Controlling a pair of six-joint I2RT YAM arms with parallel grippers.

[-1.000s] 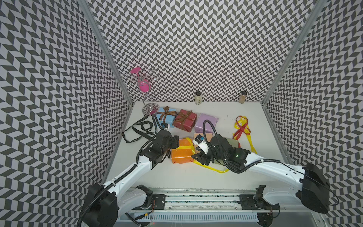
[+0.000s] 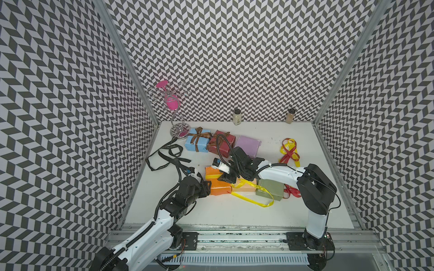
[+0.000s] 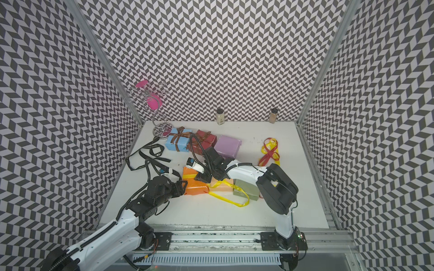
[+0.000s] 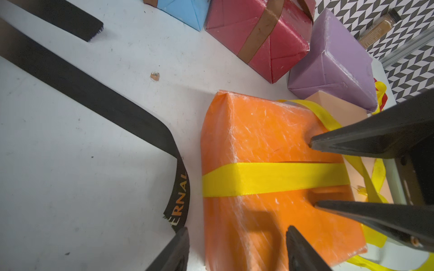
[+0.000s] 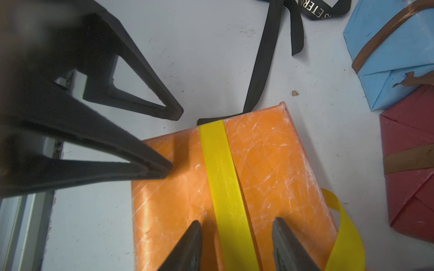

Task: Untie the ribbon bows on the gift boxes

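Observation:
The orange box [image 4: 262,131] carries a flat yellow ribbon [image 5: 226,189] across its top, with loose ribbon draping off its right side onto the neighbouring boxes. At the box's left edge stands my left gripper, open, its fingers apart. Over the top of the box is my right gripper; its fingers are apart on either side of the ribbon, which is not pinched. Behind, the blue box [image 2: 197,141] and the red box [image 2: 222,143] wear brown ribbon bows; the purple box [image 2: 248,145] shows none.
A beige box [image 4: 345,110] and a green box [image 2: 270,189] sit right of the orange one. Loose red and yellow ribbons [image 2: 289,151] lie at right. A black strap [image 4: 113,103] crosses the left side. At back left is a wire stand [image 2: 180,130]; two bottles stand behind.
My right gripper has moved left and away from the front, over the orange box. The left gripper has come down toward the front along the box's left side.

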